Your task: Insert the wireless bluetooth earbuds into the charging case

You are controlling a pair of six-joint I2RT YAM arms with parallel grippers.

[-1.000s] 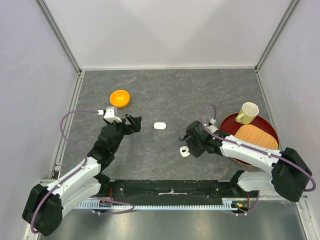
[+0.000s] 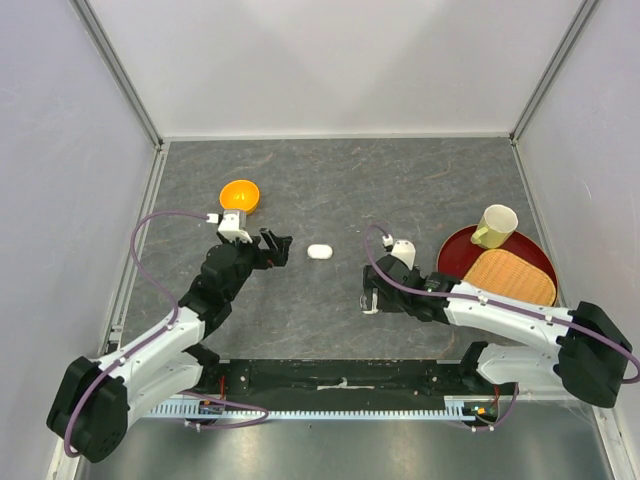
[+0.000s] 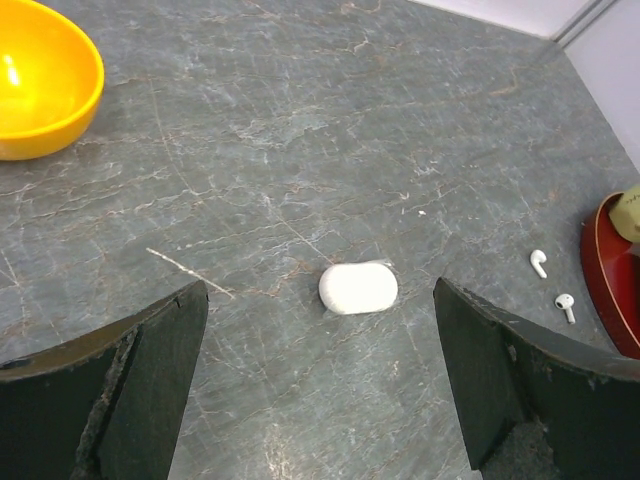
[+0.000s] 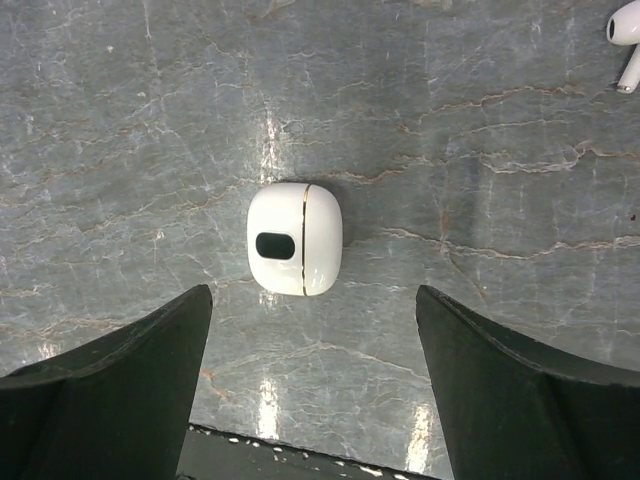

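Note:
The white charging case (image 4: 275,210), closed with a thin seam and a dark oval window, lies on the table ahead of my right gripper. That gripper is open and empty; from the top, its fingers partly cover the case (image 2: 370,306). Two white earbuds (image 3: 538,262) lie apart on the table near the red plate in the left wrist view, and one earbud (image 4: 628,35) shows at the top right corner of the right wrist view. The arm seems to hide them from above. My left gripper (image 2: 280,246) stands open, nothing between its fingers.
A white rounded block (image 2: 319,251) lies between the arms. An orange bowl (image 2: 239,196) stands behind the left gripper. At the right, a red plate (image 2: 455,255) bears a yellow mug (image 2: 495,226) and bread-like slice (image 2: 515,277). The back middle is clear.
My right gripper has turned and shifted left and towards the front, coming over the charging case. The left gripper has moved slightly to the right. The case stays in place.

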